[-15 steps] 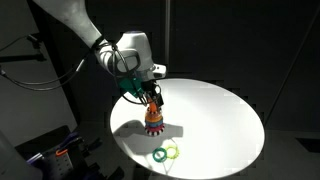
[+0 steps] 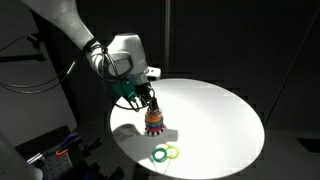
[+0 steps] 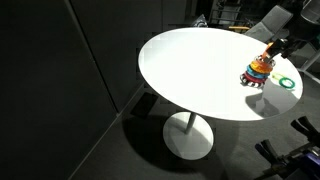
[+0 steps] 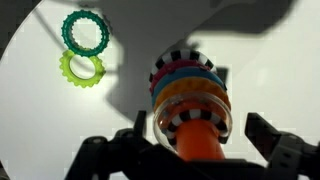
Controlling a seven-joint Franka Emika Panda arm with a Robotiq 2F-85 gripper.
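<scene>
A stacking toy (image 2: 154,124) with several coloured rings on an orange post stands upright on the white round table. Looking down in the wrist view, I see the orange post (image 4: 201,141) with a black-and-white striped ring (image 4: 181,124) and a clear shiny band around it. Orange, blue and red rings show below. My gripper is open, with one dark finger (image 4: 131,142) left of the stack's top and the other to its right. Whether either finger touches it I cannot tell. In exterior view 2 the stack (image 3: 257,72) is partly covered by the arm.
A teal ring (image 4: 85,33) and a yellow-green ring (image 4: 82,68) lie flat on the table (image 2: 215,115), apart from the stack. The rest of the tabletop is bare.
The arm has come slightly down and toward the left in exterior view 1, and the gripper now covers more of the post's top. The stack and both loose rings have stayed put.
</scene>
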